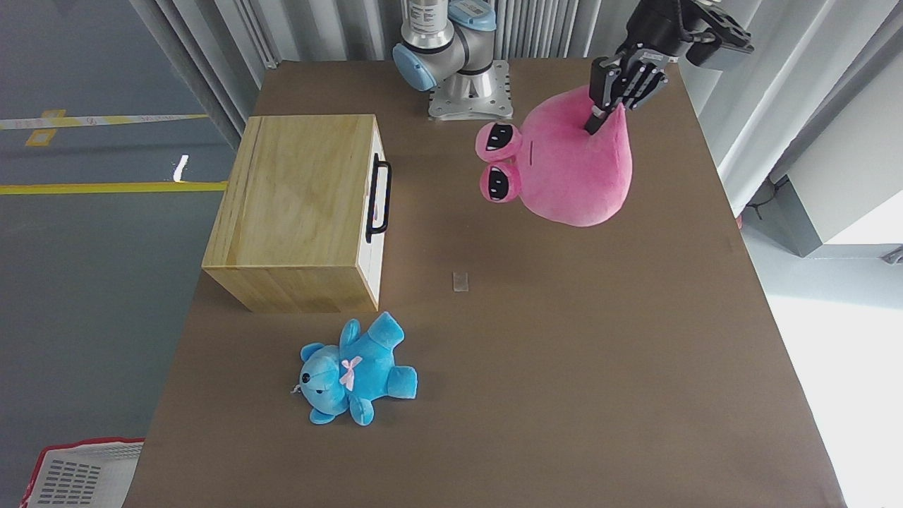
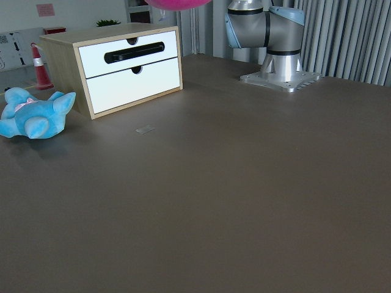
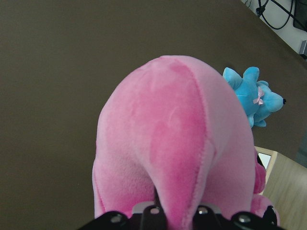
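Observation:
My gripper [image 1: 611, 109] is shut on the top fold of a large pink plush toy [image 1: 571, 165] with bulging eyes, holding it at the back right of the table in the front view; in the left view only its pink underside [image 2: 177, 3] shows high above the tabletop. In the wrist view the plush [image 3: 168, 124] fills the middle, over the black fingers at the bottom edge. A blue teddy bear [image 1: 364, 372] lies on its back in front of the wooden drawer box [image 1: 292, 195].
The drawer box with white fronts [image 2: 131, 85] stands at the back left, shut. The robot base [image 1: 470, 97] is at the back. A basket [image 1: 85, 474] is off the table's front left. The middle and right of the table [image 1: 609, 372] are clear.

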